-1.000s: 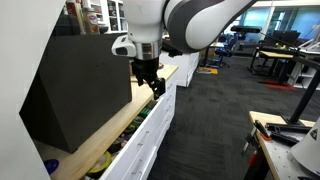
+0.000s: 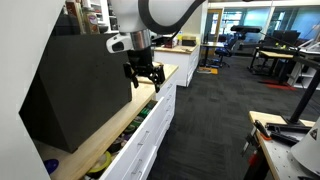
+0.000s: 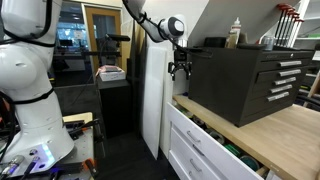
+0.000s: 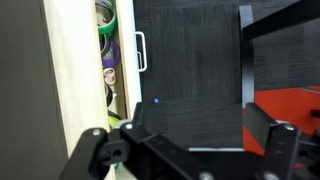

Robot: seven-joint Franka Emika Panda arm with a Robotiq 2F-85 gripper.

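Observation:
My gripper [image 2: 146,88] hangs in the air over the side of an open white drawer [image 2: 139,145]. The wrist view has its two black fingers [image 4: 124,133] spread wide, with only dark floor showing in the gap. Inside the drawer lie a green tape roll [image 4: 105,17], a purple roll [image 4: 108,47] and other small items. A white handle [image 4: 141,52] sticks out from the drawer front. From the second exterior view, the gripper [image 3: 180,74] is well above the drawer and touches nothing.
A dark metal cabinet [image 2: 82,85] stands on the wooden counter [image 3: 238,132] behind the drawer. A red-and-black thing [image 4: 285,110] lies at the right of the wrist view. The dark floor [image 2: 205,125] beside the drawers is clear.
The arm and gripper have shifted slightly upward. The drawer and its contents look unchanged.

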